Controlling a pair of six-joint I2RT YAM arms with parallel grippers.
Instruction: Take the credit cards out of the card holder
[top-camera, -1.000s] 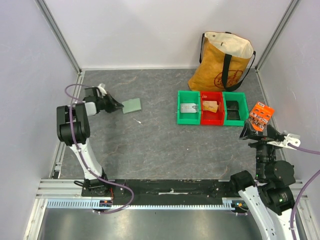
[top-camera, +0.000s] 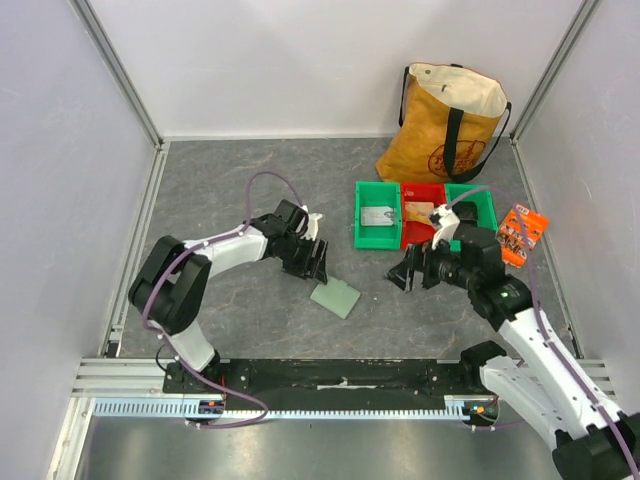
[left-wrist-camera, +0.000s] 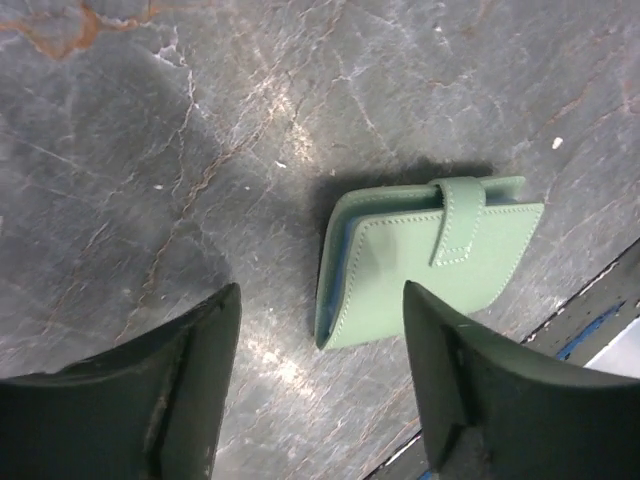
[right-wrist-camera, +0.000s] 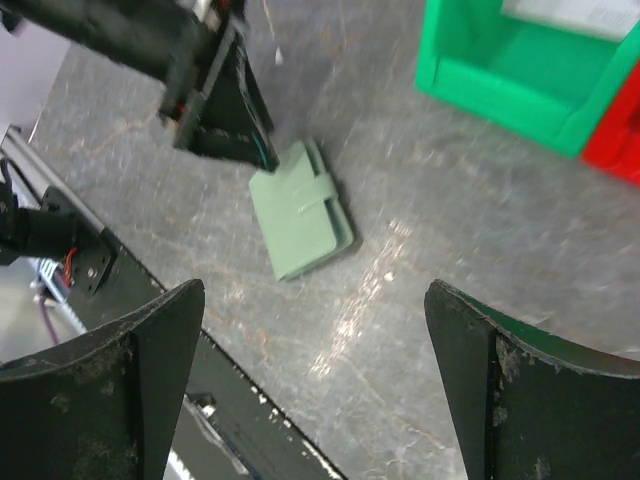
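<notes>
A pale green card holder (top-camera: 336, 297) with a strap clasp lies on the grey table near the front middle. In the left wrist view the holder (left-wrist-camera: 430, 265) looks closed, its strap over the edge, and no cards show. My left gripper (top-camera: 318, 278) is just beyond its upper left corner, the fingers parted and nothing held between them. My right gripper (top-camera: 403, 280) stands to the right of the holder, apart from it, open and empty. The right wrist view shows the holder (right-wrist-camera: 298, 215) under the tip of the left gripper.
Behind on the right stand a green bin (top-camera: 378, 236), a red bin (top-camera: 417, 236) and another green bin (top-camera: 485, 215), with items inside. An orange packet (top-camera: 536, 222) lies right of them, a yellow bag (top-camera: 425, 148) behind. The table's left and back left are clear.
The card holder has come from the back left to the front middle along with my left gripper, whose fingers now stand apart from it. My right arm has moved left toward the holder.
</notes>
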